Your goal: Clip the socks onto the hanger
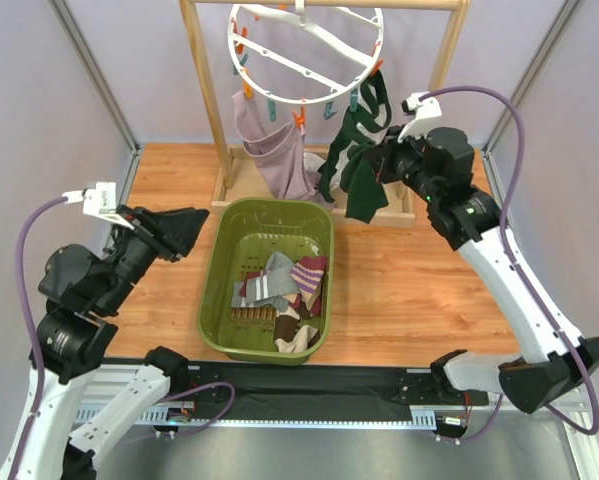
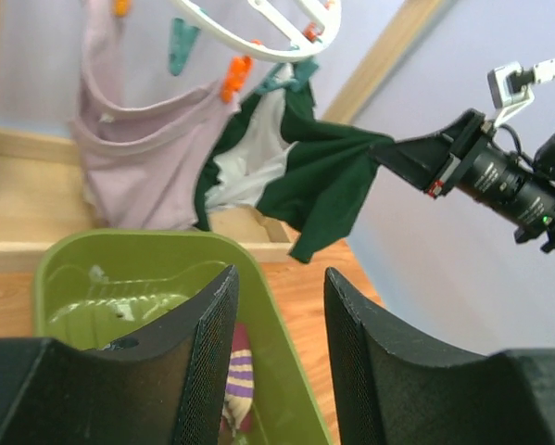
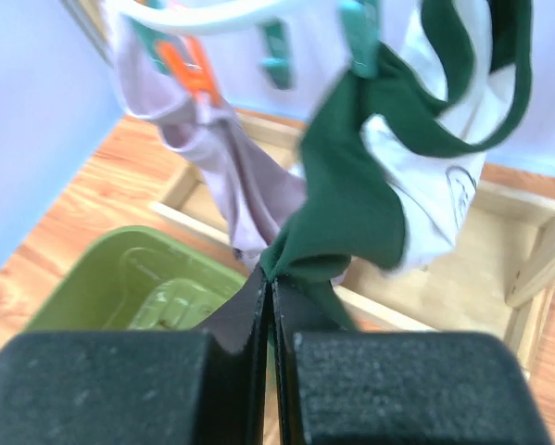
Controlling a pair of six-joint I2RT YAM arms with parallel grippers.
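Note:
The white round hanger (image 1: 304, 99) carries coloured clips, with a lilac cloth (image 1: 269, 150) and a dark green and white cloth (image 1: 364, 200) hanging from it. My right gripper (image 1: 379, 155) is shut on the green cloth, pulled out toward the right, as the left wrist view (image 2: 384, 153) also shows. My left gripper stands open and empty over the left side, apart from the bin. Grey, maroon, striped and brown socks (image 1: 279, 285) lie in the green bin (image 1: 219, 320).
A wooden frame (image 1: 444, 45) holds the hanger, with a wooden tray base (image 1: 399, 215) beneath. Bare table (image 1: 369, 300) lies right of the bin, and more free surface left of it. Walls close both sides.

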